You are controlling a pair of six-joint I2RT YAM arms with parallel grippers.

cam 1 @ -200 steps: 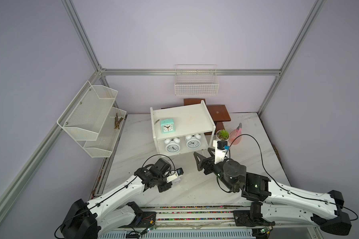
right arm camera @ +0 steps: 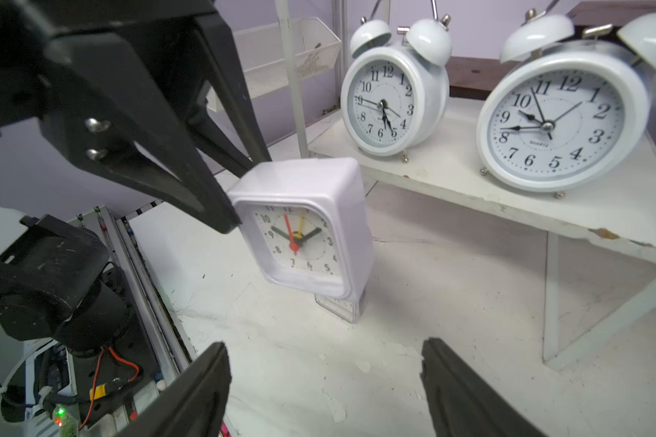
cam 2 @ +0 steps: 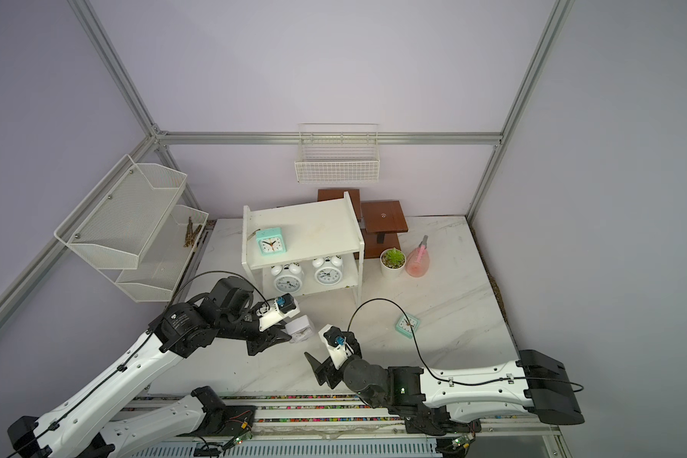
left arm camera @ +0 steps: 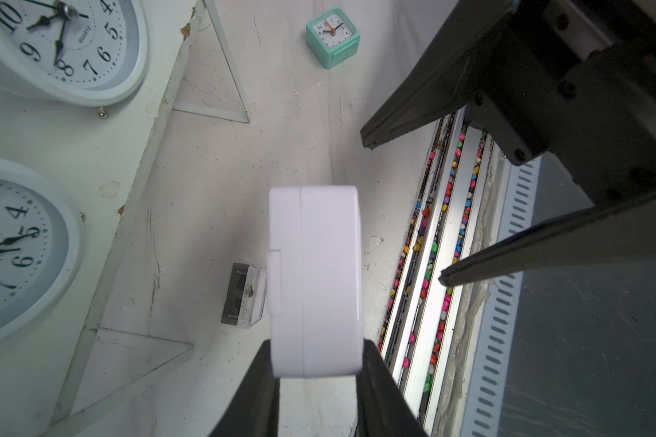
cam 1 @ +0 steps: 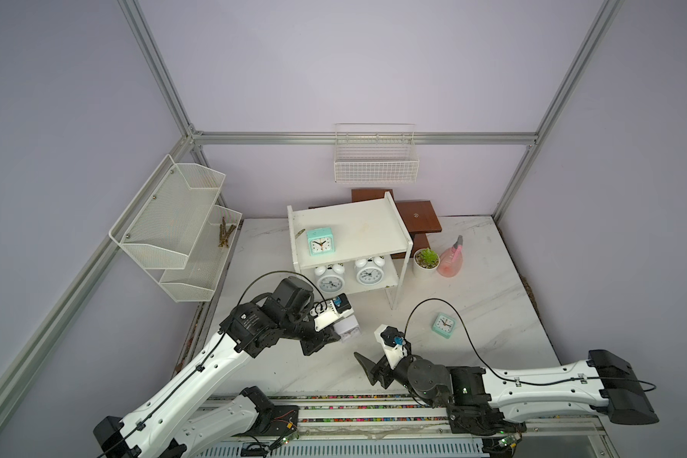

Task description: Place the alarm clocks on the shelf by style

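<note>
My left gripper (cam 1: 324, 336) is shut on a white square alarm clock (left arm camera: 315, 276), held in front of the shelf (cam 1: 349, 229). My right gripper (cam 1: 366, 370) is open below and right of it, empty. Two white twin-bell clocks (right arm camera: 393, 102) (right arm camera: 550, 127) stand on the lower level. A mint square clock (cam 1: 320, 242) sits on the top level; another (cam 1: 443, 324) lies on the table at right.
A potted plant (cam 1: 426, 259) and pink bottle (cam 1: 450, 259) stand right of the shelf, brown boards behind it. Wire baskets (cam 1: 374, 160) hang on the walls. The front centre table is fairly clear.
My left gripper has risen toward the shelf with the white clock. My right gripper has moved down toward the front, away from the shelf, uncovering the mint clock on the table.
</note>
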